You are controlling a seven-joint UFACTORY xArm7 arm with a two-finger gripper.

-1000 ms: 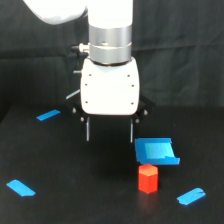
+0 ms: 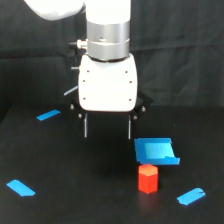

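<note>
My gripper (image 2: 107,130) hangs over the middle of the dark table, its two thin fingers wide apart. Only dark background shows between them. To its right and nearer the camera sits a small bright blue open box or tray (image 2: 139,153). A small orange-red block (image 2: 148,178) stands just in front of that box, apart from the gripper. Whether block and box touch is hard to tell.
Flat blue pieces lie about: one (image 2: 20,188) at the front left, one (image 2: 191,196) at the front right and one (image 2: 48,115) at the back left. The table's middle and front centre look clear. Dark cloth hangs behind.
The arm and gripper have shifted very slightly to the left. The fingers stay apart, and the block, box and flat blue pieces have not moved.
</note>
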